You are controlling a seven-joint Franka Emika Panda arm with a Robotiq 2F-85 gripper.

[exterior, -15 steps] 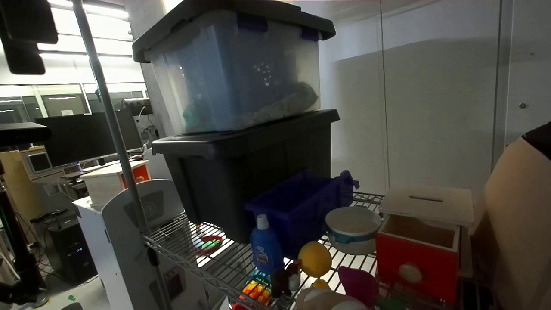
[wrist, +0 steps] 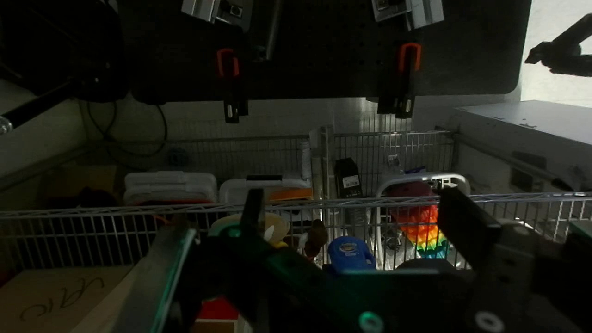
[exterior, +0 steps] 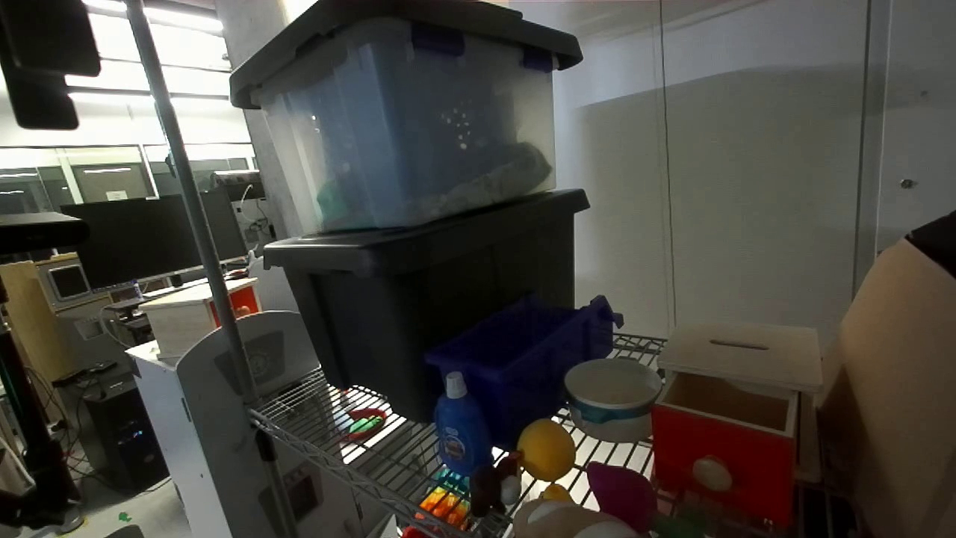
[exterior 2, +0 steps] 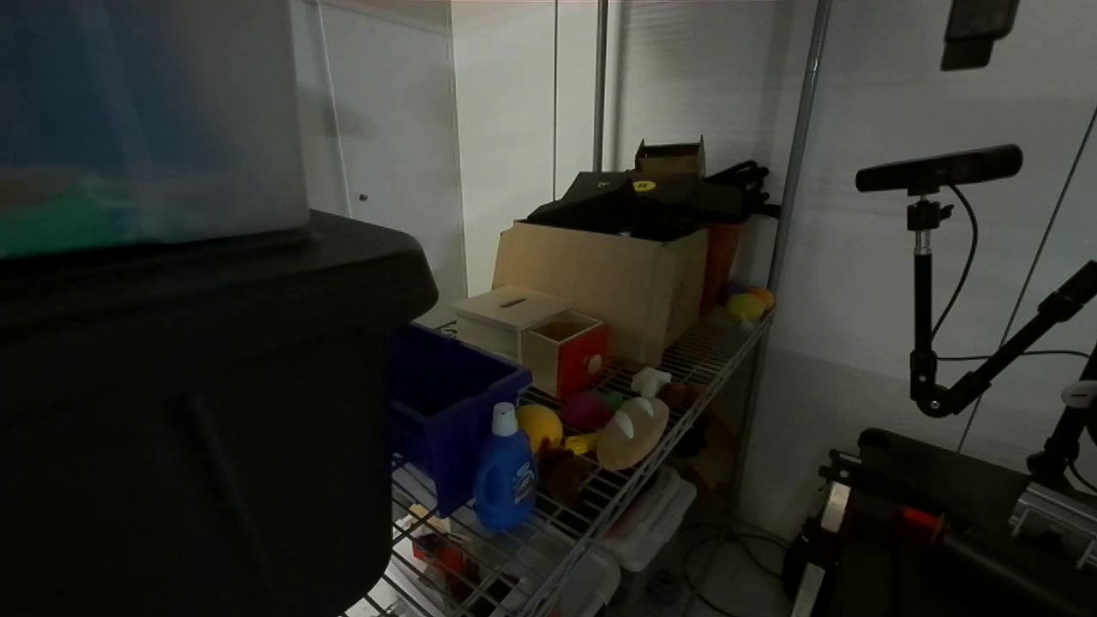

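Observation:
In the wrist view my gripper is open, its two dark fingers wide apart. No held object shows between them; the blue bottle [wrist: 348, 253] and the shelf's wire edge appear beyond the gap. The same bottle, with a white cap, stands upright on the rack in exterior view 1. To its right are a yellow ball [exterior: 547, 450], a purple toy [exterior: 621, 496] and a white bowl [exterior: 613, 394] with a teal band. A wooden box [exterior: 739, 350] has its red-fronted drawer [exterior: 726, 459] pulled out. Both exterior views show part of the dark gripper at the top edge.
A dark blue bin [exterior: 529, 350] sits behind the bottle, beside a black tote [exterior: 430, 314] carrying a clear tote [exterior: 412, 134]. A cardboard box [exterior 2: 596, 283] stands beyond the wooden box. Metal posts [exterior: 193, 202] bound the wire shelf.

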